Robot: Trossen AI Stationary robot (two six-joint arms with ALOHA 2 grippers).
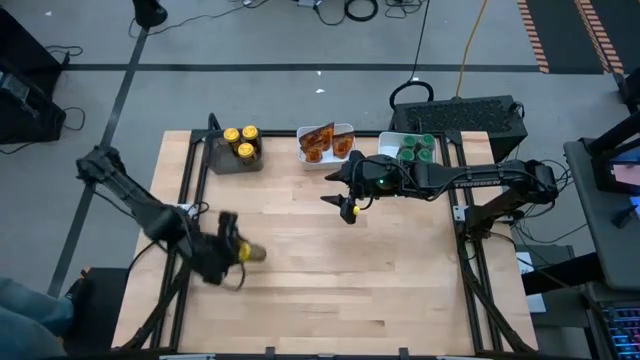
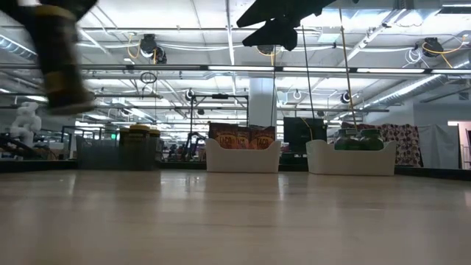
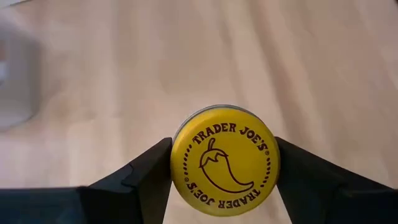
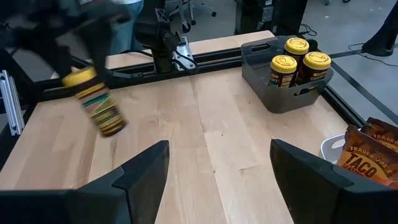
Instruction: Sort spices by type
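My left gripper is shut on a yellow-lidded jar, with a black pad on either side of the lid. In the high view that jar is off the left-middle of the table, tilted. The right wrist view shows the same jar held clear of the wood. A dark grey bin at the back left holds three yellow-lidded jars. Taco packets fill the middle white bin, and green-lidded jars sit in the right one. My right gripper hangs open and empty above the table.
Bare wood covers the middle and front of the table. The right arm stretches over the back right, in front of the white bins. Black frame rails run along the sides.
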